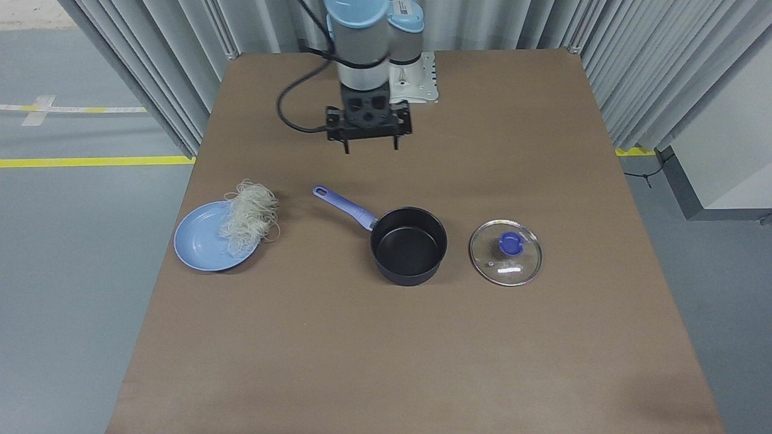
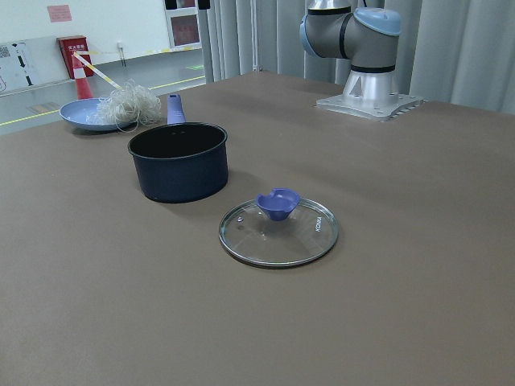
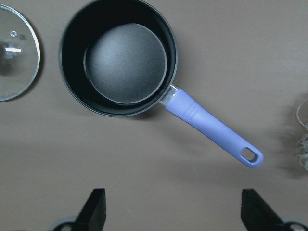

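Note:
My gripper (image 1: pixel 371 146) is raised near the back of the table, behind the saucepan, its two fingers apart with nothing between them; in the wrist view they frame bare table (image 3: pixel 173 207). A dark saucepan (image 1: pixel 407 246) with a blue handle (image 1: pixel 344 202) stands mid-table, empty. To its right lies a glass lid (image 1: pixel 492 257) with a blue knob (image 1: pixel 511 243). A blue plate (image 1: pixel 199 239) on the left holds a tangle of pale noodle-like strands (image 1: pixel 248 217), partly hanging over its rim.
A robot base plate (image 2: pixel 366 108) sits at the back of the table, with grey curtains behind. The front half of the table (image 1: pixel 412 361) is clear.

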